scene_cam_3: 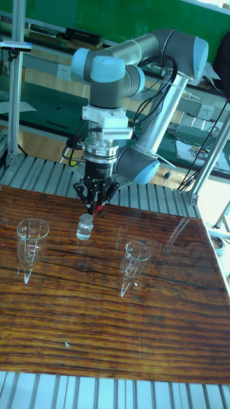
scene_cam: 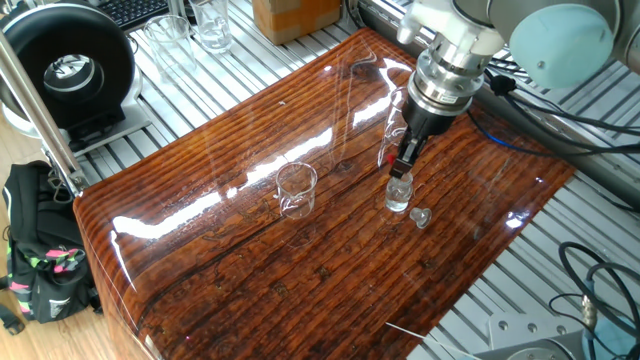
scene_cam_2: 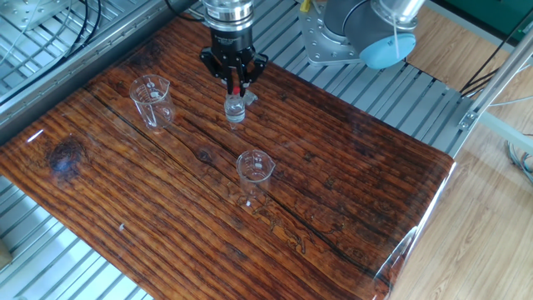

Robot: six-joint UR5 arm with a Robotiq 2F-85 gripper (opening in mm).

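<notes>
A small clear glass bottle (scene_cam: 397,195) with clear liquid stands upright on the glossy brown wooden table. Its glass stopper (scene_cam: 420,216) lies beside it on the wood. My gripper (scene_cam_2: 236,83) points down at the bottle's top, its fingertips close together and a red patch showing at them. Whether the bottle's neck is between the fingers or just behind them cannot be made out. One clear beaker (scene_cam_2: 255,170) stands near the middle of the table. Another beaker (scene_cam_3: 32,238), with something slender and clear inside, stands on the bottle's other side.
More empty glassware (scene_cam: 170,45) and a cardboard box (scene_cam: 295,15) stand on the slatted metal bench behind the table. Cables (scene_cam: 560,130) run along the bench by the arm. Much of the table (scene_cam_2: 350,167) is bare.
</notes>
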